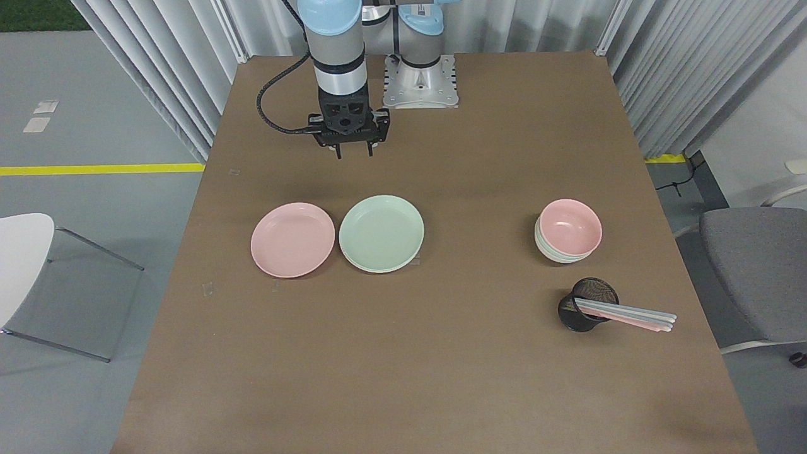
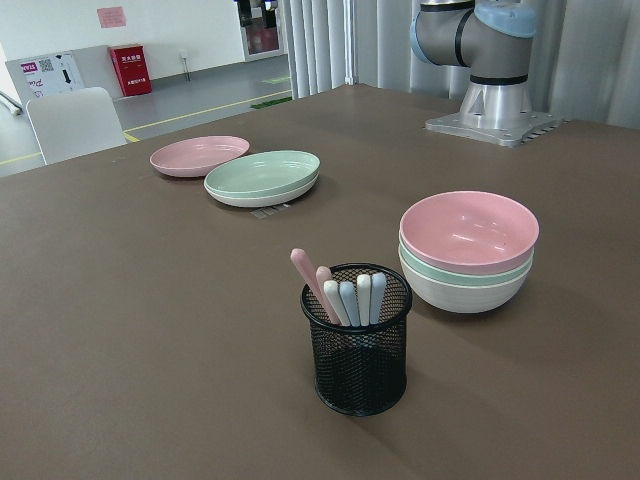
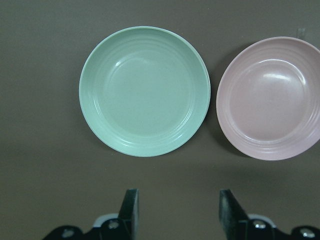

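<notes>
My gripper hangs above the back of the table, behind the plates; in the wrist view its two fingers stand well apart with nothing between them. A pink plate sits left of a green plate, which rests on a white one in the left camera view. In the wrist view the green plate and pink plate are both ahead of the fingers. To the right stands a stack of bowls, pink on top, over mint and white ones.
A black mesh cup with pink, white and pale blue utensils stands nearer the front right. The robot's base is at the back edge. The table's middle front and left are clear.
</notes>
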